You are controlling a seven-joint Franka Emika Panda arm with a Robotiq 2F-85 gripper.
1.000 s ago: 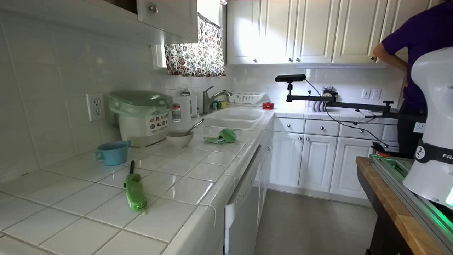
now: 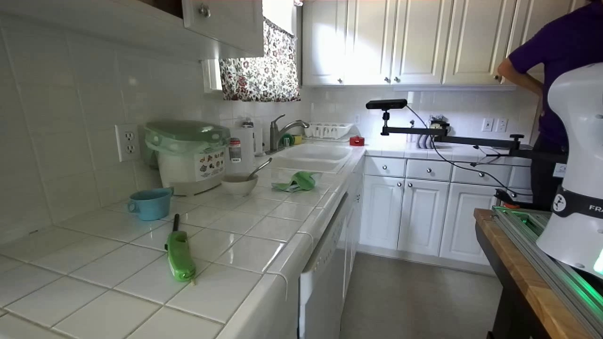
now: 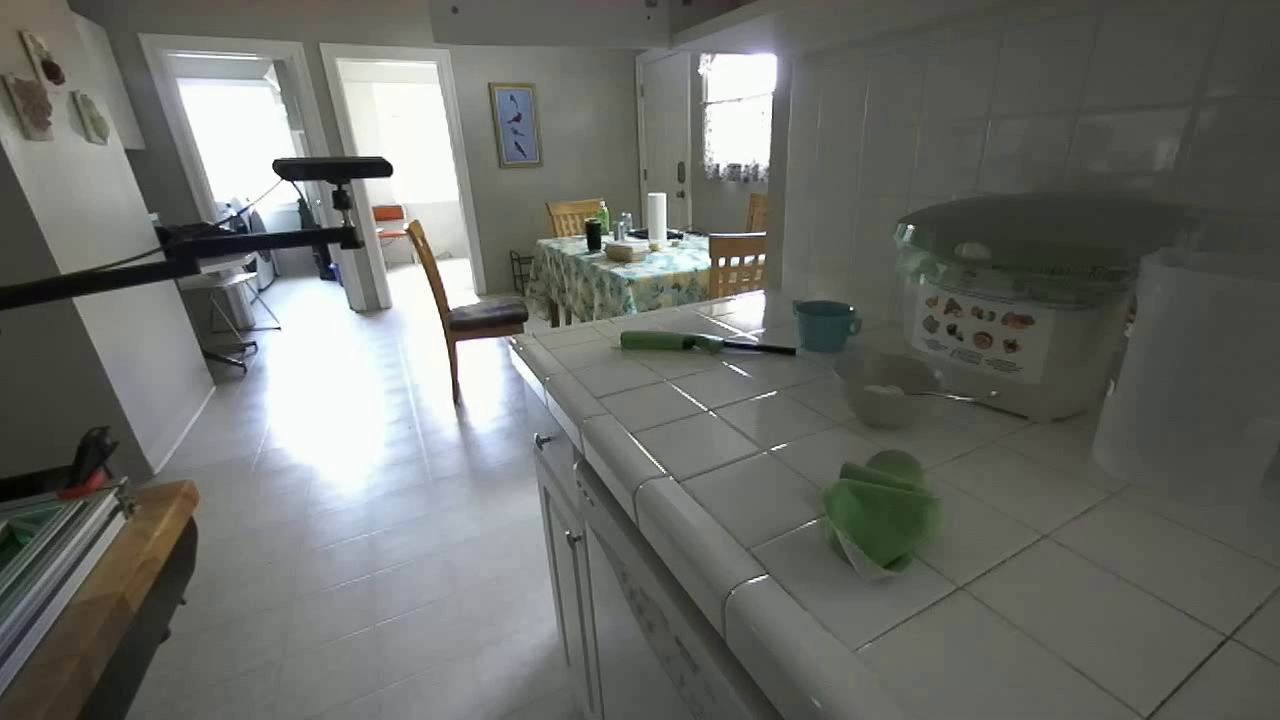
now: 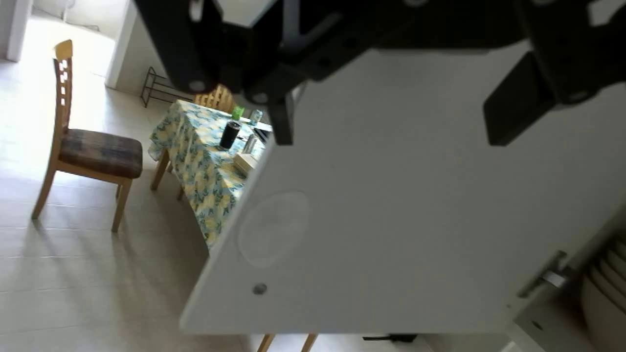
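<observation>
In the wrist view my gripper is open, its two dark fingers (image 4: 284, 123) wide apart with empty space between them. Past the fingertips lies the flat inner face of a white cabinet door (image 4: 399, 223), swung out from its hinge (image 4: 546, 278) at the lower right. How far the fingers are from that face is hard to tell. From the side, a white upper cabinet door (image 2: 229, 25) with a round knob (image 2: 204, 10) stands open at the upper left, a dark opening beside it. Neither exterior view includes the gripper.
Stacked dishes (image 4: 610, 287) sit inside the cabinet. On the tiled counter are a blue cup (image 2: 151, 204), green lighter (image 2: 180, 257), bowl with a spoon (image 2: 238, 184), green cloth (image 2: 302, 181) and lidded bin (image 2: 189, 164). A person (image 2: 557, 51) stands behind my arm's base (image 2: 582, 169).
</observation>
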